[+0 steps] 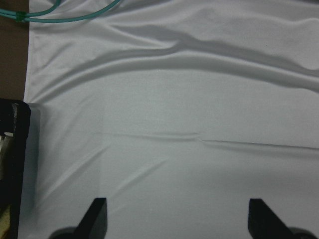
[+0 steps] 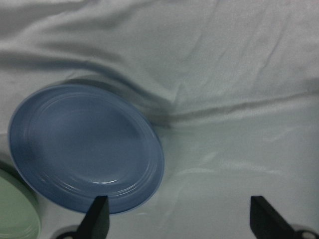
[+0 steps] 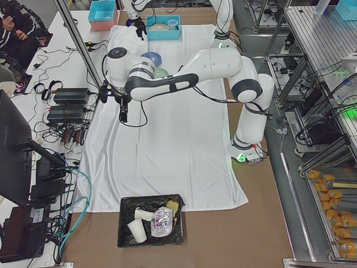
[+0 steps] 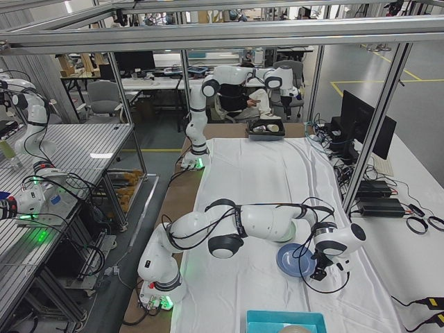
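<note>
A blue plate (image 2: 85,144) lies on the white cloth (image 2: 234,59), with a green dish (image 2: 14,209) beside it at the lower left of the right wrist view. My right gripper hangs open over them, empty. My left gripper is also open and empty, above bare cloth. A black lined tray (image 3: 128,223) with white cups, foil and a yellow item stands at one end of the table. A turquoise bin (image 4: 284,316) with dishes and a cup stands at the other end.
The middle of the cloth is clear. Cables, a monitor (image 4: 361,125) and black boxes crowd the side desk. A metal post (image 3: 83,50) rises beside the cloth. Turquoise hoses (image 1: 75,16) lie at the cloth's edge.
</note>
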